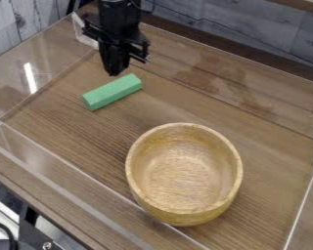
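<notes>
A green rectangular block (112, 92) lies flat and diagonal on the wooden table, left of centre. Above and behind it is my black gripper (114, 65), raised apart from the block, shut with nothing visible between its fingers. A large, empty pale-yellow round bowl (183, 172) sits in the lower middle of the table.
The wooden table (250, 78) is bare across the right and at the left around the block. Its left edge runs along the upper left and lower left, with dark floor and cables beyond.
</notes>
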